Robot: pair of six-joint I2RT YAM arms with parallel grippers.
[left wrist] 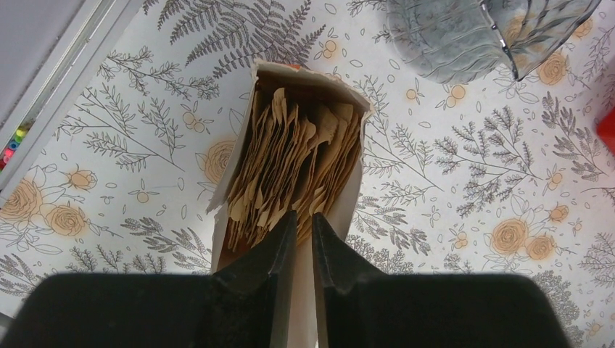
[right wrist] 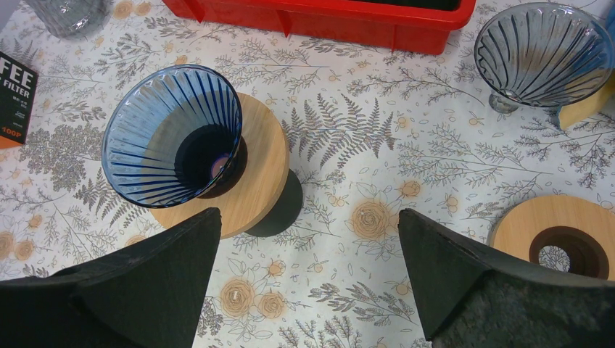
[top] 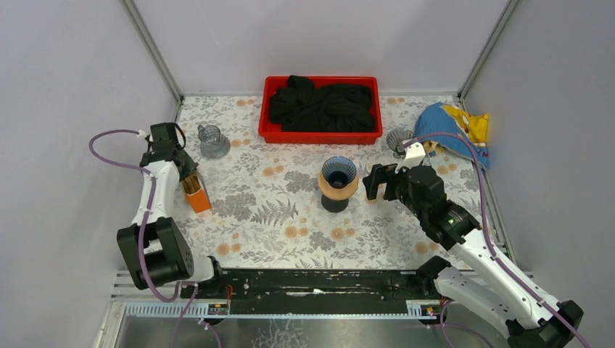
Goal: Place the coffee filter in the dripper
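Observation:
An orange box holds brown paper coffee filters, standing upright in a row, at the table's left. My left gripper hangs over the near end of that box, its fingertips close together with a narrow gap, no filter visibly held. The blue ribbed dripper rests on a wooden ring over a dark base at mid-table. My right gripper stands open to the right of the dripper, nothing between its fingers.
A glass jug stands behind the box. A red tray with dark cloth is at the back. Right lie another glass cone, a second wooden ring and a blue-yellow bag. The front middle is clear.

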